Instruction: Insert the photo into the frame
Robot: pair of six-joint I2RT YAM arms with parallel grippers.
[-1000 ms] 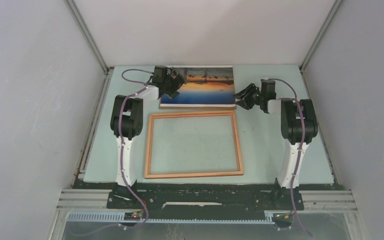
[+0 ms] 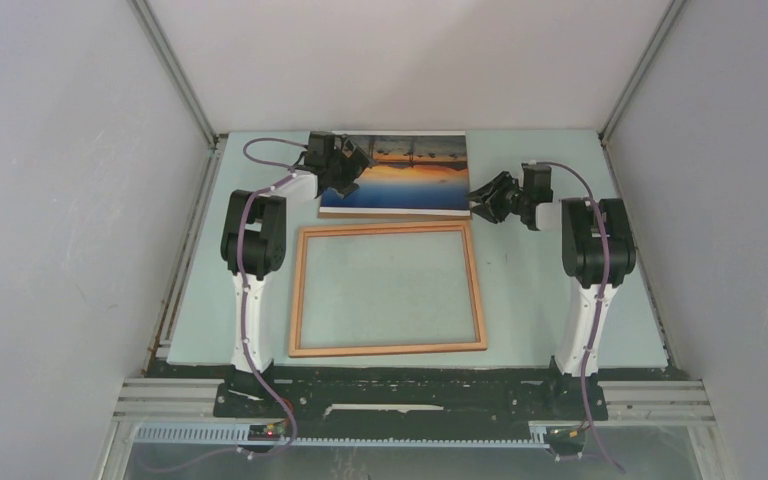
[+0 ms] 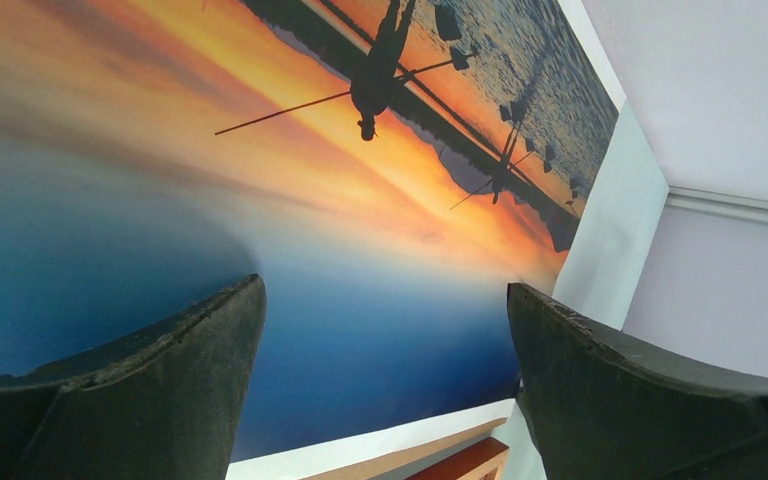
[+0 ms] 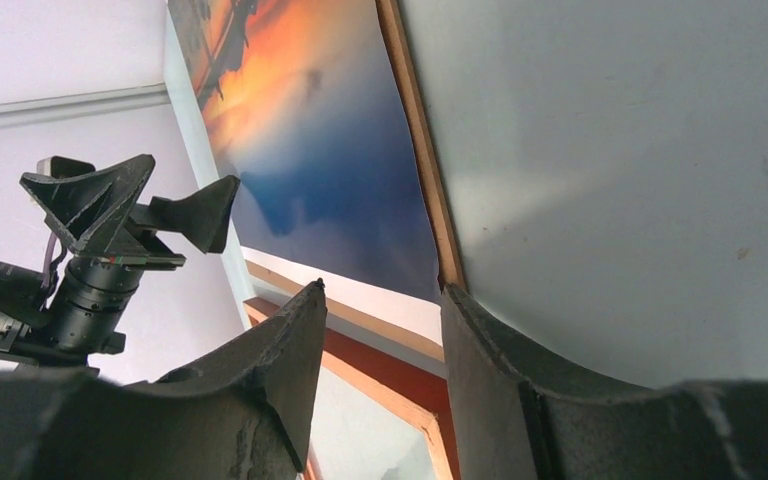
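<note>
The photo (image 2: 410, 188), a sunset print with a white border, lies at the back of the table on a brown backing board (image 4: 418, 135). In front of it rests the empty wooden frame (image 2: 390, 350), flat on the table. Over the photo's left part my left gripper hangs open, nothing between its fingers. My right gripper is partly open at the front right corner of photo and board. Its right finger (image 4: 457, 312) is at the board's edge; contact is hard to tell. The left finger (image 4: 305, 325) is above the white border.
Bare table (image 2: 540, 300) extends to the right of the frame. A white wall (image 2: 410, 60) rises close behind the photo. The frame's back rail (image 4: 385, 385) runs just in front of the photo's front edge.
My right gripper has shifted slightly toward the front of the table, staying beside the photo's right corner. The left arm, photo and frame look unmoved.
</note>
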